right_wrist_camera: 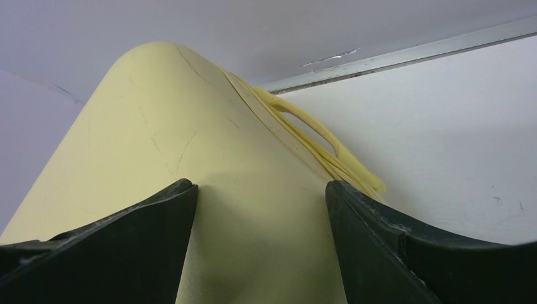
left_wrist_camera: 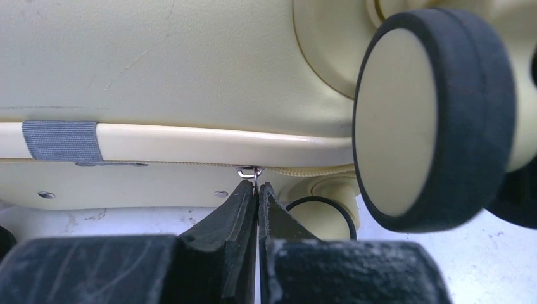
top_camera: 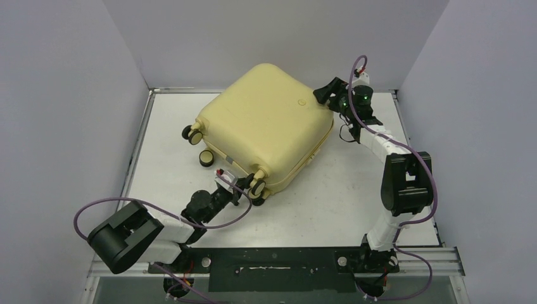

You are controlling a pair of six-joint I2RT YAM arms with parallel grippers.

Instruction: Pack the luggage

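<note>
A closed yellow suitcase [top_camera: 266, 120] lies turned at an angle on the white table, its wheels toward the left and front. Along its wheel side runs a zipper [left_wrist_camera: 304, 170], and a small metal zipper pull [left_wrist_camera: 256, 175] hangs from it. My left gripper is shut on that pull, just below the pale rim strip. At the suitcase's far right corner, my right gripper stands open, its fingers [right_wrist_camera: 364, 221] spread wide over the yellow shell. The shell fills the gap in that view, and the fingertips' contact with it is unclear.
A large wheel [left_wrist_camera: 437, 120] stands close to the right of my left gripper. Another wheel [top_camera: 206, 158] is at the left. A yellow handle [right_wrist_camera: 329, 136] sticks out from the suitcase's far side. Bare table [top_camera: 361, 202] lies front right; grey walls surround it.
</note>
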